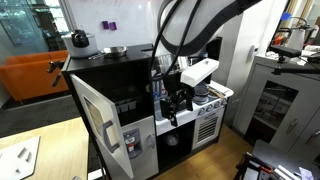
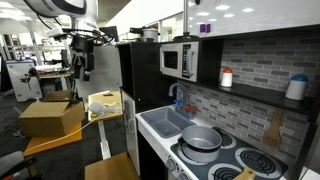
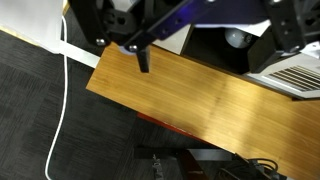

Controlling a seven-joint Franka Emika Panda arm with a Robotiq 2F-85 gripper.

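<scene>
In exterior view 1, my gripper [image 1: 177, 108] hangs in the air in front of the kitchen unit. Exterior view 2 has the gripper [image 2: 79, 77] at the left, high above the floor and pointing down, its fingers apart. From the wrist, a wide gap separates the dark fingers of my gripper, and no object shows between them; a wooden board lies below, with dark carpet beside it. A tall cabinet door [image 1: 97, 112] stands swung open at the left of the unit, apart from the gripper.
A grey pot [image 2: 200, 146] sits on the stove beside the sink [image 2: 165, 123]. The microwave [image 2: 179, 60] is above the counter. A cardboard box [image 2: 50, 118] stands at the left. The clear wooden board lies under the gripper.
</scene>
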